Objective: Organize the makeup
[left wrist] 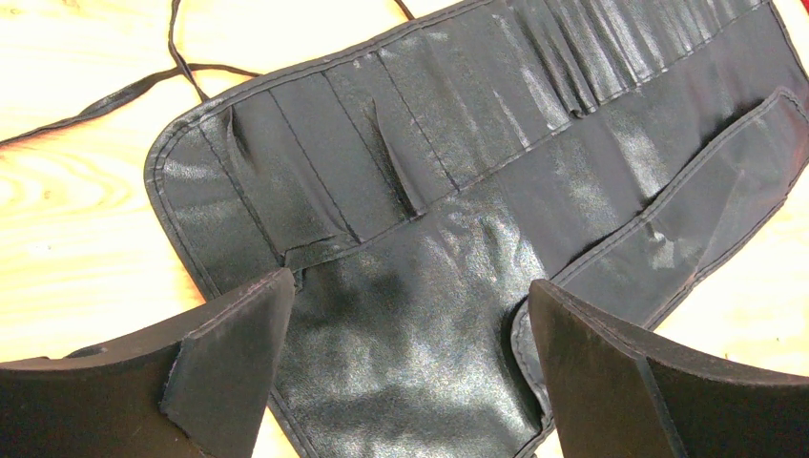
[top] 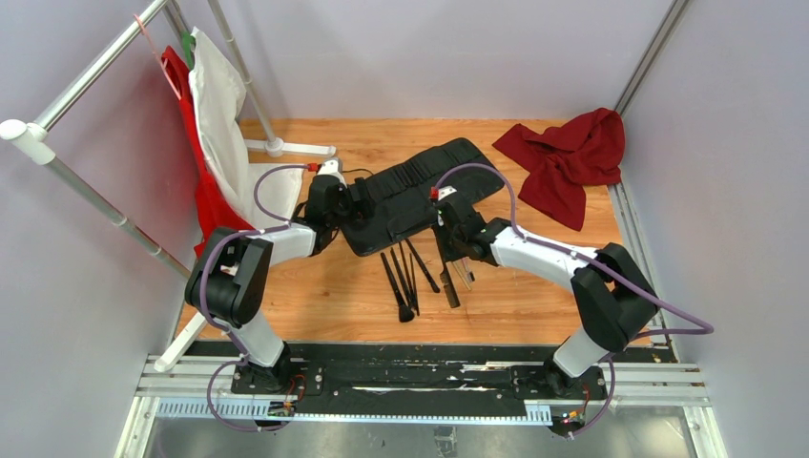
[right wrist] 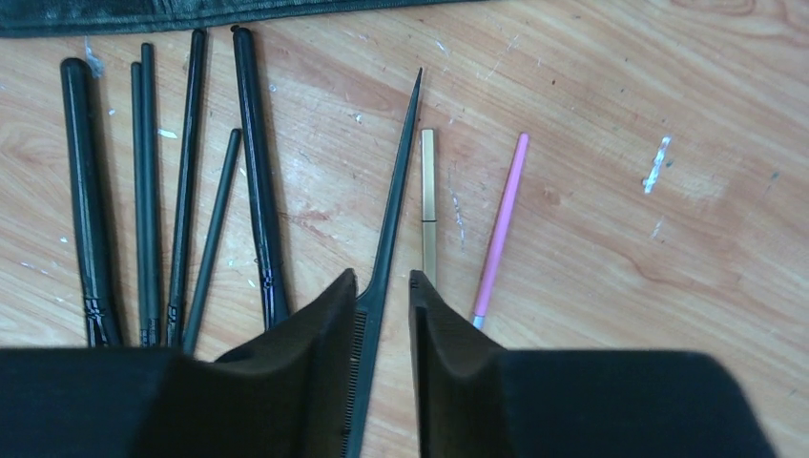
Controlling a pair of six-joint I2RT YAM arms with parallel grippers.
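The black brush roll [top: 420,186] lies unrolled at the table's middle, its pockets [left wrist: 382,143] empty where the left wrist view shows them. Over its left end my left gripper is open, fingers wide apart, nothing between them. A black pointed-tail comb [right wrist: 389,224] lies on the wood in front of the roll. My right gripper is above the comb, fingers part open with a narrow gap; the comb runs below that gap and partly behind the left finger. Right of the comb are a gold stick [right wrist: 428,176] and a pink stick [right wrist: 501,224].
Several black brushes [right wrist: 86,200] lie left of the comb, close together. A dark red cloth [top: 568,162] is bunched at the back right. A rack with hanging red and white cloths [top: 219,124] stands at left. Bare wood [top: 544,315] shows at front right.
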